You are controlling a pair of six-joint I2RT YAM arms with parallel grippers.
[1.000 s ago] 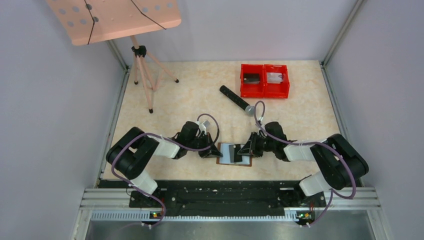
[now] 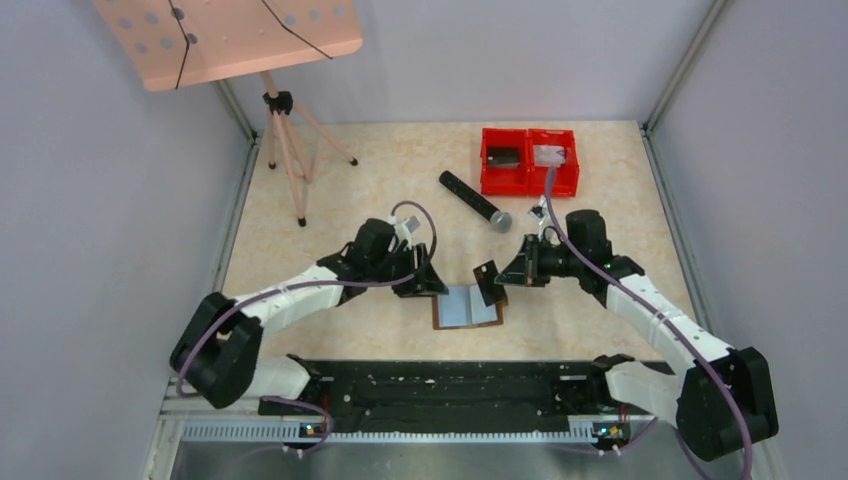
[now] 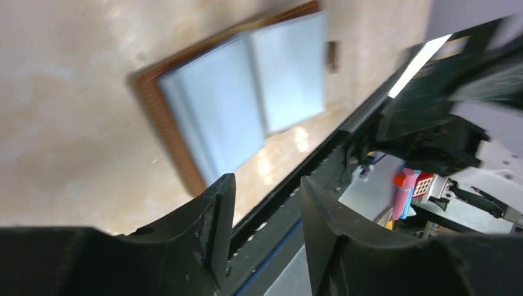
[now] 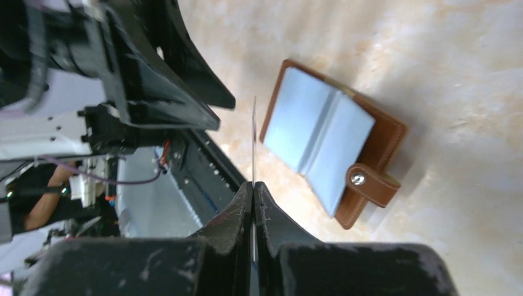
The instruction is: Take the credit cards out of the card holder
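Note:
The brown card holder (image 2: 437, 318) lies open on the table, its pale blue inner pages (image 4: 338, 151) spread flat and its strap with a snap (image 4: 372, 185) at the right side. A dark card (image 2: 489, 283) is tilted above the holder, with my right gripper shut on it; there the card (image 4: 253, 148) shows edge-on as a thin line between the fingertips. My left gripper stands open and empty, raised above the holder's left edge. In the left wrist view the card and right gripper are blurred.
Behind the holder lies a black microphone (image 2: 472, 195). A red two-part box (image 2: 526, 180) with dark and pale items inside stands at the back. A pink tripod stand (image 2: 288, 150) occupies the back left. Bare table surrounds the holder.
My right gripper has moved right and up, drawing the dark card off the holder's page. The left gripper has opened and risen away from the holder's left edge.

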